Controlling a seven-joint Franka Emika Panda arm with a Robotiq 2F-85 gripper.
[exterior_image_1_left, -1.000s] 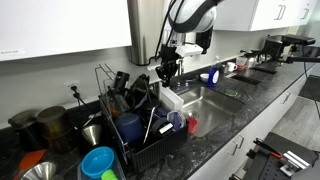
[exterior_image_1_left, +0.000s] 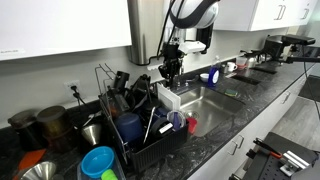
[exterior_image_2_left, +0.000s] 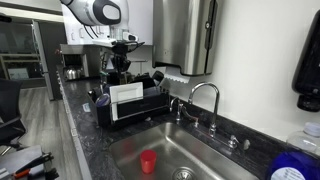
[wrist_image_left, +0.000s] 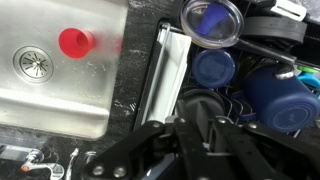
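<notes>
My gripper (exterior_image_2_left: 119, 70) points down over the dish rack (exterior_image_1_left: 150, 153), just behind an upright white board (exterior_image_2_left: 127, 102). In the wrist view, my gripper is at the bottom centre, its fingers shut on something dark. The dark item blends with the black fingers and the pan below, so I cannot tell what it is. The white board (wrist_image_left: 172, 78) stands to the left of my fingers there, at the rack's sink-side edge.
Packed in the rack are a dark blue mug (wrist_image_left: 277, 98), a strainer (wrist_image_left: 211, 20) and several dark dishes. The steel sink (exterior_image_2_left: 205, 165) holds a red cup (exterior_image_2_left: 148, 160). A faucet (exterior_image_2_left: 214, 98) rises behind it. A blue bowl (exterior_image_1_left: 98, 161) sits at the counter's near end.
The arm and gripper have risen slightly above the rack. The white board and the other dishes look unmoved.
</notes>
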